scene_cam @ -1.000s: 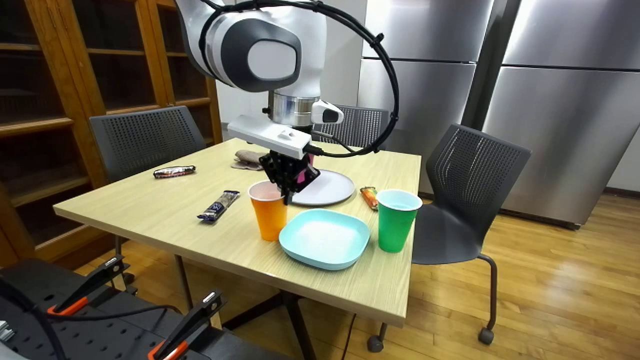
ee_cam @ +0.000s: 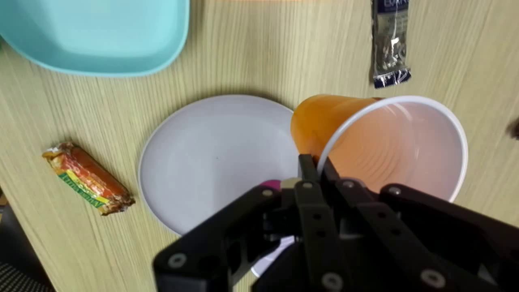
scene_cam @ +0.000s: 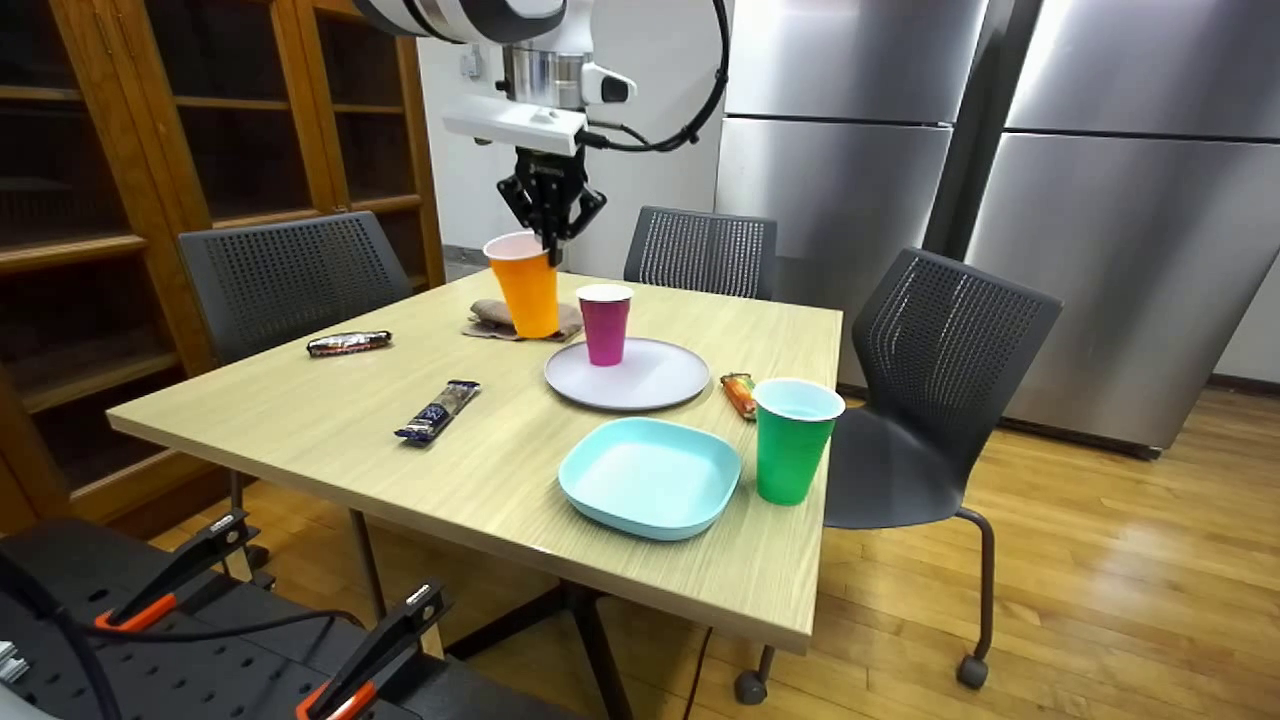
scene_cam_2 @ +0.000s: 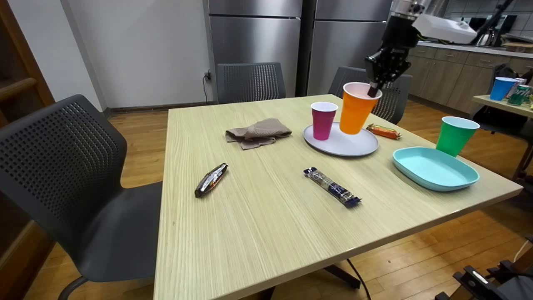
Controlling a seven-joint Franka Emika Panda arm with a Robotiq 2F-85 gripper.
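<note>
My gripper is shut on the white rim of an orange cup [scene_cam: 528, 294], with one wall pinched between its fingers. The cup is tilted and held up above the table; its pale inside shows in the wrist view. Beneath and beside it lies a grey-lilac plate [ee_cam: 219, 146]. On that plate a magenta cup [scene_cam_2: 323, 122] stands upright, mostly hidden behind my gripper in the wrist view. A green cup [scene_cam: 792, 444] stands by the table's right edge, next to a turquoise square dish [scene_cam: 649, 476].
A folded brown cloth [scene_cam_2: 260, 132] lies behind the plate. Wrapped bars are scattered around: a dark blue one [scene_cam_2: 332, 186], a black one [scene_cam_2: 210, 180] and an orange one [ee_cam: 89, 179]. Chairs surround the table; its left part is mostly bare.
My gripper has carried the orange cup up and away from beside the turquoise dish, toward the far side near the plate. The other objects have stayed put.
</note>
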